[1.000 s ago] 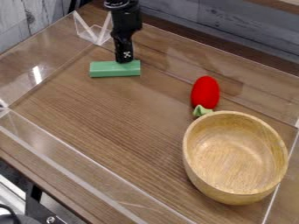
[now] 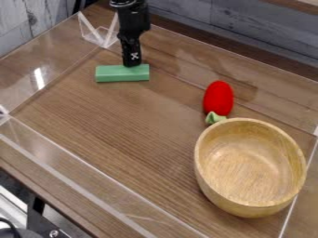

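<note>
The black gripper [image 2: 130, 58] hangs at the top left of the table, its narrow tip pointing down just at the back edge of a green rectangular block [image 2: 122, 73]; whether it touches the block is unclear. Its fingers appear shut, with nothing visible between them. A red oval object with a green top [image 2: 218, 98] lies to the right. A large round wooden bowl [image 2: 248, 186] stands at the front right.
The wooden table [image 2: 112, 149] is clear across its left, middle and front. A clear plastic piece [image 2: 99, 28] is at the back left. The table's edges show at the back and lower left.
</note>
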